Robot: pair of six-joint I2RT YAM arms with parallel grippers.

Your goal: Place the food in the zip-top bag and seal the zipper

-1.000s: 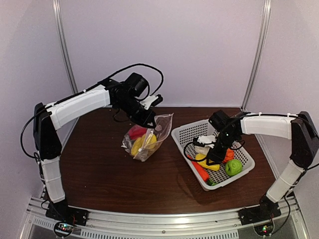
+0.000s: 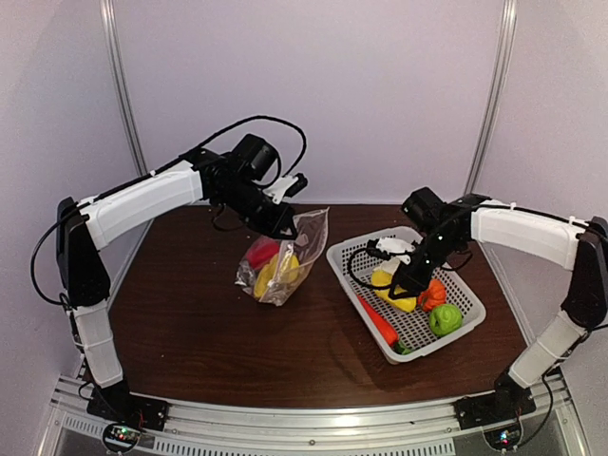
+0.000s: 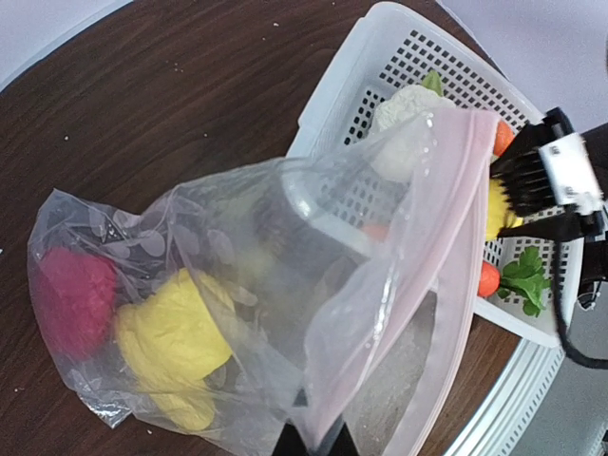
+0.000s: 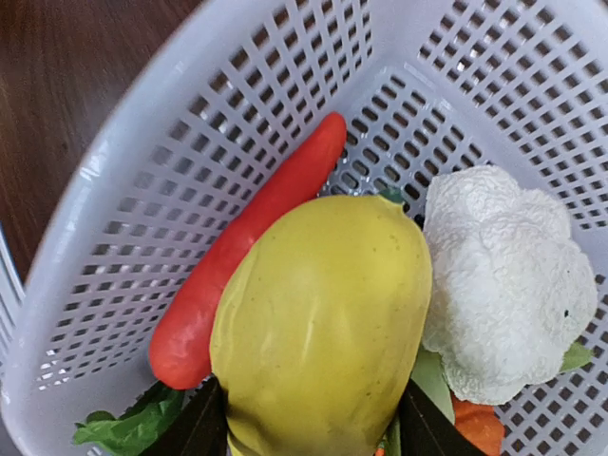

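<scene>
My left gripper is shut on the rim of the clear zip bag [image 2: 294,271], holding it up; inside lie a red food [image 3: 74,299] and a yellow food [image 3: 176,332]. My right gripper is in the white basket [image 2: 461,337], its fingers round a large yellow pepper [image 4: 318,304]. Beside it lie a long red-orange carrot [image 4: 247,237], a white cauliflower [image 4: 499,285], an orange pepper [image 2: 433,294] and a green pepper [image 2: 445,320].
The basket stands right of the bag on the dark table [image 2: 190,313], whose left and front are clear. Pale walls enclose the back and sides.
The left gripper and bag have barely moved.
</scene>
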